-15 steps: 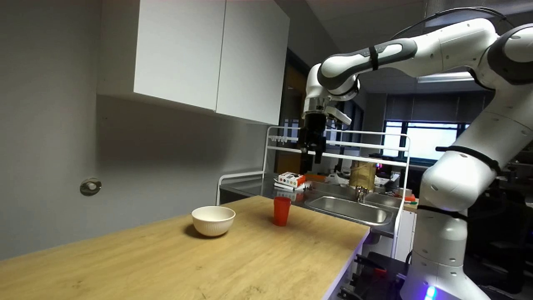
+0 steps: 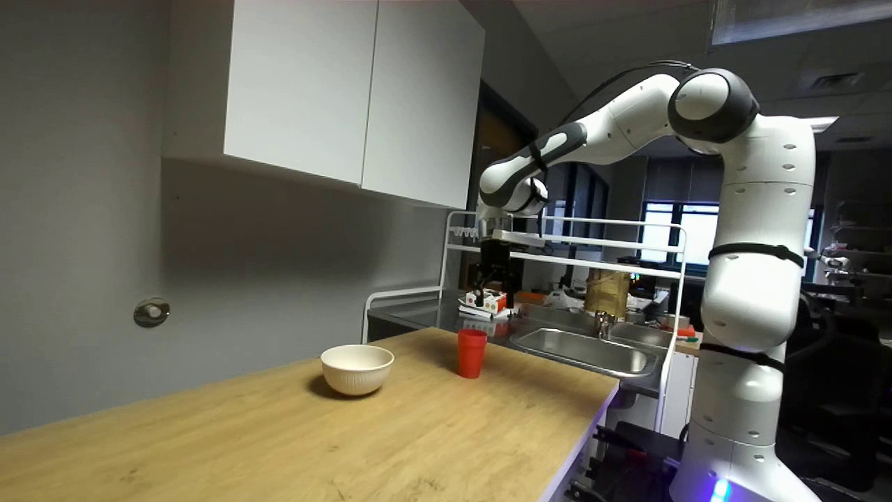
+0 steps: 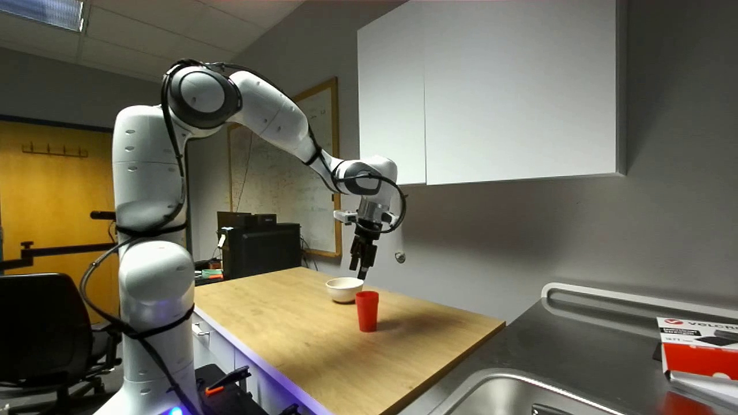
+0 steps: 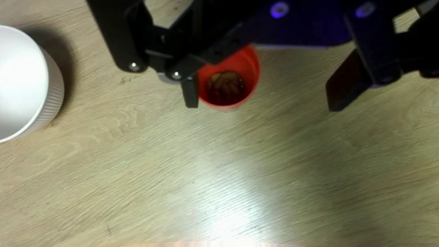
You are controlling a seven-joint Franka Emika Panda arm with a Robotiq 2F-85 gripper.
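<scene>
A red cup point(image 2: 472, 354) stands upright on the wooden table. Looking down into the cup point(image 4: 242, 66) from the wrist, I see brown pieces lying at its bottom. The white ribbed bowl point(image 2: 357, 371) rests beside it, and in the wrist view the bowl point(image 4: 24, 86) is cut off at the left edge. My gripper is open above the table, its fingers wide apart with nothing held. One finger point(image 4: 190, 92) overlaps the cup's left rim in that view. In the second exterior view the gripper point(image 3: 362, 270) hangs above the table, clear of the cup.
White cabinets point(image 2: 351, 92) hang on the wall over the table. A sink point(image 2: 594, 348) and a white rack point(image 2: 577, 238) lie past the table's far end. The front part of the table point(image 2: 276, 443) is bare.
The arm has reached forward and the gripper has come lower, shifting slightly left in exterior view 1. The cup and bowl have stayed where they were.
</scene>
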